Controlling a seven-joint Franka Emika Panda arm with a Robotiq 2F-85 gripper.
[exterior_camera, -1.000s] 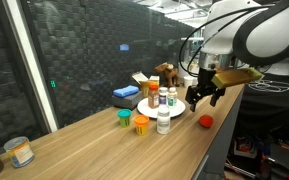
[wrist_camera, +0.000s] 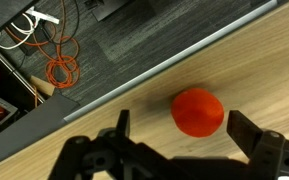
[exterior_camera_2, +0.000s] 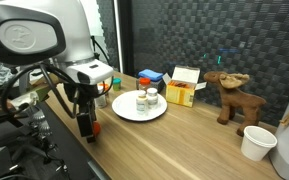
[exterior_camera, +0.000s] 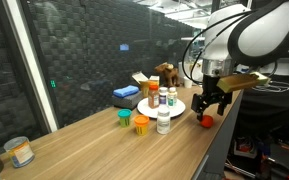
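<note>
A round red object (wrist_camera: 197, 112) lies on the wooden table near its edge. In the wrist view it sits between my gripper's two dark fingers, nearer the right one. My gripper is open, and nothing is gripped. In exterior view 1 the fingers hang close above the red object (exterior_camera: 206, 121). From exterior view 2, the gripper (exterior_camera_2: 88, 118) partly covers the red object (exterior_camera_2: 95, 128).
A white plate (exterior_camera: 144, 112) holds several bottles; a white-capped jar (exterior_camera: 163, 120), an orange cup (exterior_camera: 142, 125) and a green cup (exterior_camera: 124, 118) stand near it. A white cup (exterior_camera_2: 255, 143) and toy moose (exterior_camera_2: 236, 98) stand farther off. Cables (wrist_camera: 62, 66) lie below the table edge.
My gripper has come down toward the red object, having stood higher above it. The red object and the other things have stayed in place.
</note>
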